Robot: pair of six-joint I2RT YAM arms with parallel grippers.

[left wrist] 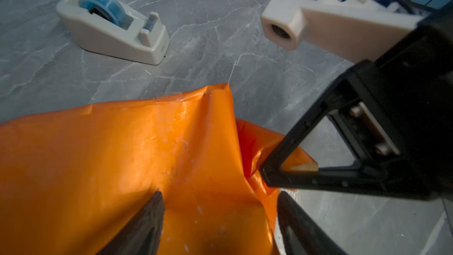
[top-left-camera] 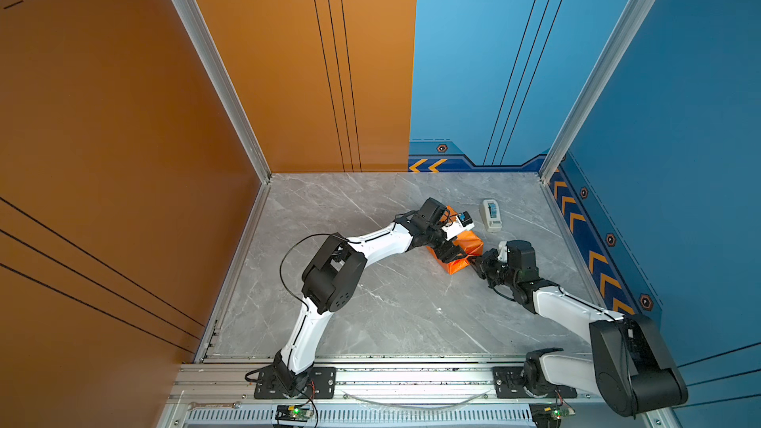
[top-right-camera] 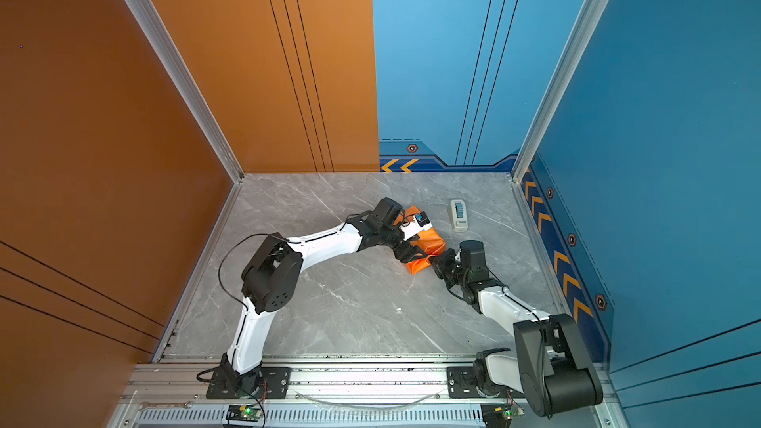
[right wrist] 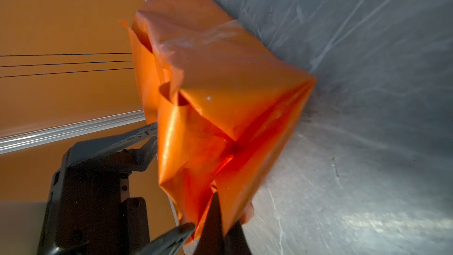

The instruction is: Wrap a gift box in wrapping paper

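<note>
The gift box is hidden under orange wrapping paper point(right wrist: 212, 61), which has a folded, creased end facing the right arm. Over the package my left gripper stands open, its fingers point(left wrist: 148, 226) apart on either side of the orange top; part of the package is hidden beneath it in both top views. At the folded end, my right gripper is shut with its tips against the paper folds. Whether a thin fold is pinched there cannot be made out. A loose flap sticks out beside the right finger point(left wrist: 302, 179).
A white tape dispenser with blue tape stands behind the package, to the right in the top views. The grey marble tabletop point(top-left-camera: 380, 313) is clear in front and to the left. Both grippers are close together at the package.
</note>
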